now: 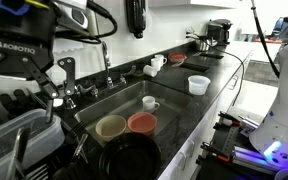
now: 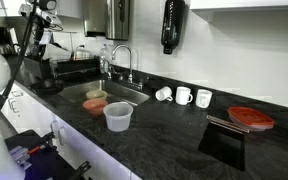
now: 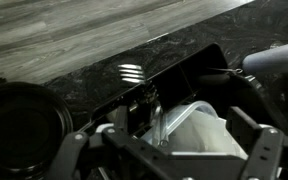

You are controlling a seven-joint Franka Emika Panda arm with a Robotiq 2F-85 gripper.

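My gripper is open above the dish rack, its two dark fingers spread wide at the lower edge of the wrist view. Between and beyond them a metal fork (image 3: 133, 74) stands with its tines up, apparently among other utensils. A translucent white container (image 3: 199, 132) lies below, partly covered by the fingers. Nothing visible is held. In exterior view 1 the gripper's body fills the upper left, over a clear plastic tub (image 1: 34, 146) in the rack; its fingertips are hard to make out.
A black pan (image 1: 130, 157) sits at the sink's near edge. The sink holds a beige bowl (image 1: 111, 127), a red bowl (image 1: 142, 123) and a white mug (image 1: 150, 103). A white tub (image 2: 118, 117) stands on the counter. To the right, most counter is clear (image 2: 174, 145).
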